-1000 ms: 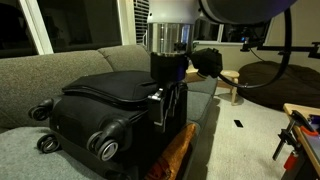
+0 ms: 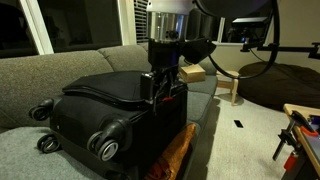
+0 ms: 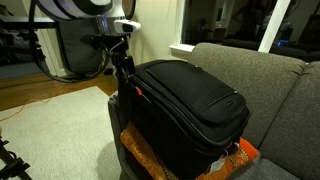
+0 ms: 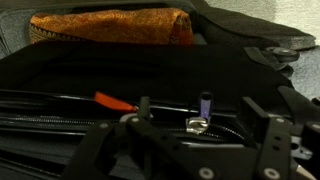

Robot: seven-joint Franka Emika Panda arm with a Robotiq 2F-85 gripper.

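Note:
A black soft-sided suitcase (image 2: 110, 120) lies on the grey couch, its wheels toward the near left in exterior view 1. My gripper (image 2: 165, 98) is at the suitcase's zippered side, pointing down. In the wrist view, the gripper is open, its dark fingers standing apart. A metal zipper pull (image 4: 198, 124) lies on the suitcase's zipper between the fingers in that view, and neither finger visibly grips it. Left of it is a red strip (image 4: 116, 102). Exterior view 2 shows the gripper (image 3: 125, 68) by the suitcase's upper edge; contact there cannot be told.
Orange patterned fabric (image 3: 150, 158) lies under the suitcase. The grey couch back (image 3: 275, 85) rises behind it. A wooden table (image 2: 305, 140) stands at the right in exterior view 1, with open carpet (image 2: 235, 145) between it and the couch.
My gripper has risen a little at the suitcase's side, and its fingers look more spread in exterior view 1. The suitcase stays in place.

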